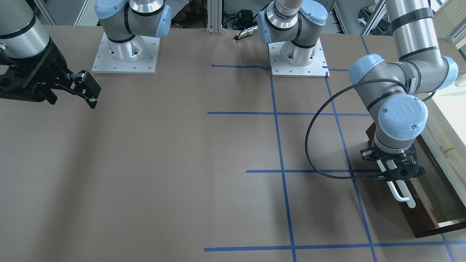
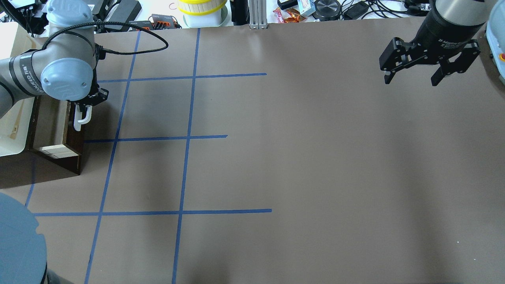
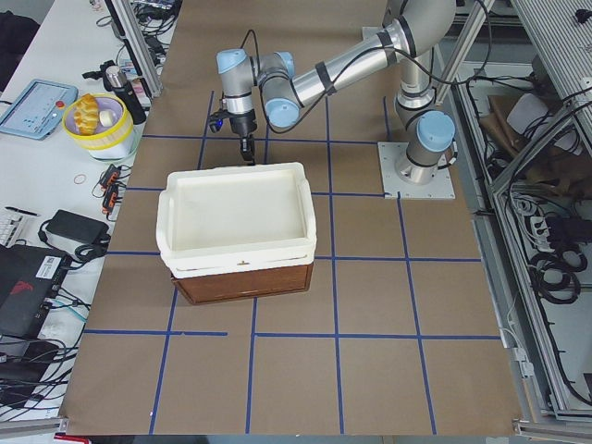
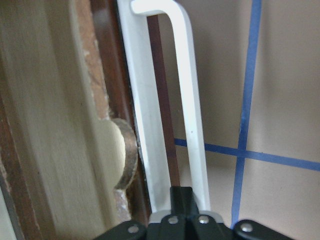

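Observation:
My gripper (image 1: 391, 166) is at the right in the front view, pointing down at the drawer (image 1: 419, 205) of a dark wooden box with a white top (image 3: 236, 217). A white U-shaped handle (image 4: 150, 100) runs past the closed black fingertips in the wrist view, lying along the drawer's dark outer edge, beside a notch in the pale inner board. The fingers look closed at the handle's near end, though whether they grip it is hard to tell. In the top view the drawer (image 2: 52, 123) is at the left, partly hidden by my arm.
Other arms stand idle around the table, one black gripper (image 2: 431, 61) at the top right. The taped middle of the table (image 2: 284, 156) is clear. A yellow-rimmed bucket (image 3: 97, 125) sits off the table.

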